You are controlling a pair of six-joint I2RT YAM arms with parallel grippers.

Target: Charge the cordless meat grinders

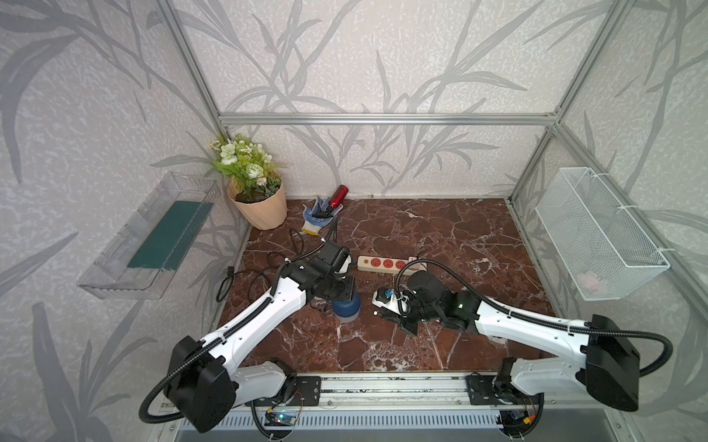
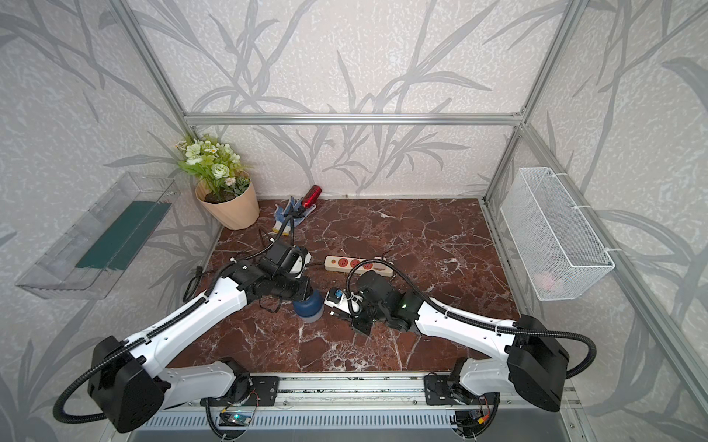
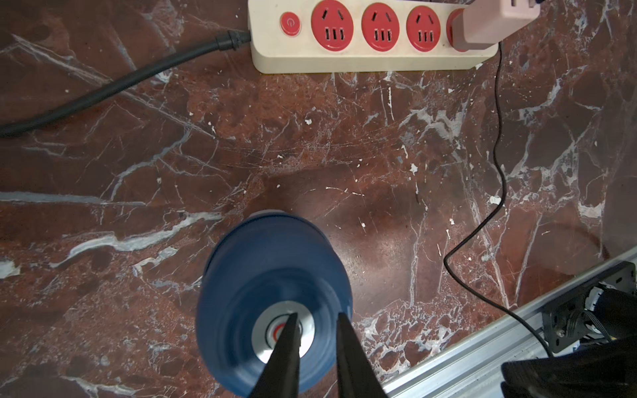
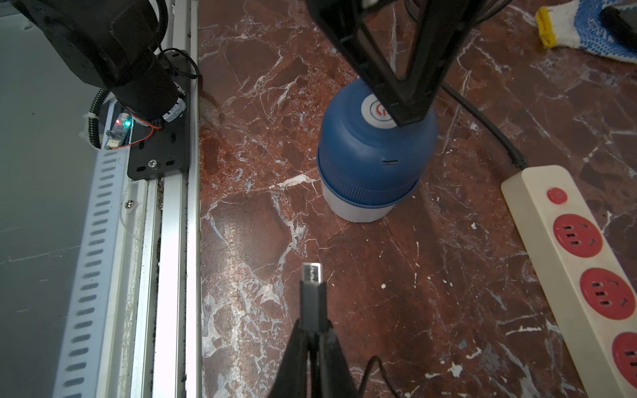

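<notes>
The blue meat grinder (image 4: 358, 159) stands upright on its pale base on the marble top. Its small charging slot (image 4: 389, 162) faces my right wrist camera. My left gripper hangs over the grinder's top, its two fingers apart with nothing between them; in the right wrist view, part of the left gripper hides some of the grinder's top. My right gripper is shut on the black charging plug (image 4: 313, 301), whose metal tip points toward the grinder's side, a short gap away. The thin charging cable (image 3: 497, 165) comes from a pinkish adapter (image 3: 494, 23) in the power strip.
The cream power strip (image 3: 371, 63) with red sockets lies behind the grinder, its thick black lead (image 3: 119, 89) running left. A glove (image 1: 313, 221), a red-handled object (image 1: 339, 196) and a flowerpot (image 1: 261, 210) stand at the back left. The back right table is clear.
</notes>
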